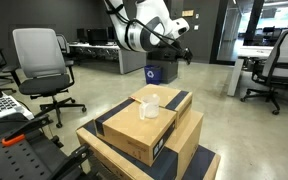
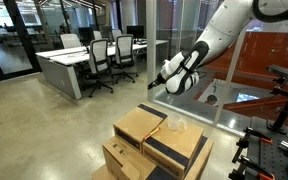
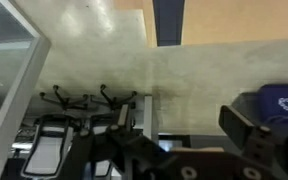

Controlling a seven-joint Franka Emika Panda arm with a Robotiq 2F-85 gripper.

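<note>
In the wrist view my gripper stands open, its dark fingers spread apart along the lower edge, with only floor between them. The first exterior view has the white arm (image 1: pixel 149 33) raised beyond a stack of cardboard boxes (image 1: pixel 139 128), well clear of it. A clear, whitish cup (image 1: pixel 150 104) stands on the boxes. From the other exterior side, the cup (image 2: pixel 177 123) shows faintly on the box top, and the arm (image 2: pixel 182 75) is behind it. Cup and gripper are apart; the cup does not show in the wrist view.
A dark blue bin (image 1: pixel 153 75) stands on the floor behind the boxes. Office chairs (image 1: pixel 44 70) are at the left and right, with desks (image 2: pixel 74 62) farther off. Open floor (image 2: pixel 54 135) surrounds the boxes.
</note>
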